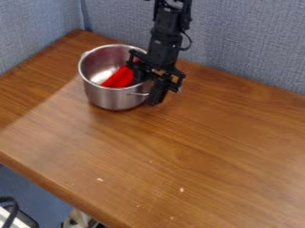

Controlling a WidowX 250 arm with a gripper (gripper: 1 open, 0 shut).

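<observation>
A large steel pot (105, 96) sits toward the back left of the wooden table, with a red object (118, 77) inside it. My black gripper (149, 93) is at the pot's right side, its lower part at the rim. It looks shut on the pot's rim, though the dark fingers are hard to make out.
The wooden table (202, 169) is clear in the middle, front and right. A blue-grey padded wall (251, 44) runs behind it. Some dark cables or parts lie below the table's front left corner.
</observation>
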